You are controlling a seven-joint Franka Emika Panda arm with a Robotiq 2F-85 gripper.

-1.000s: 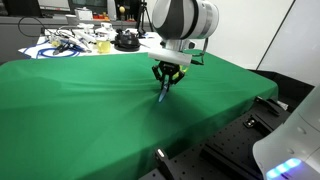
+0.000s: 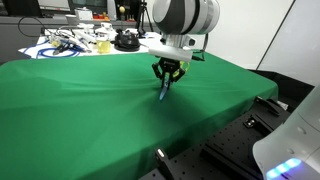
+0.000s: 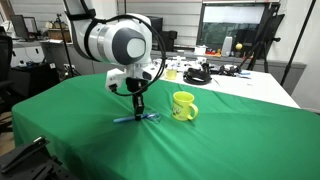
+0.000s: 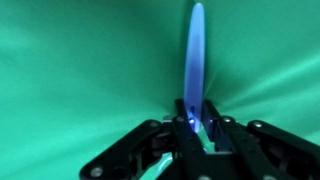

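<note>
A slim blue utensil (image 3: 130,120) lies on the green tabletop, its pale end pointing right in exterior view 2. My gripper (image 3: 138,106) points down over it at table height. In the wrist view, the blue handle (image 4: 195,55) runs up from between the fingertips of my gripper. The fingers sit close on both sides of the handle; whether they grip it cannot be made out. Exterior view 1 shows the utensil (image 2: 163,92) under the gripper, partly hidden by it.
A yellow mug (image 3: 184,106) stands close to the arm, on its right in exterior view 2. Black gear (image 3: 197,73) and another yellow item (image 3: 170,74) are at the table's far edge. Much of the green surface (image 2: 70,100) is bare.
</note>
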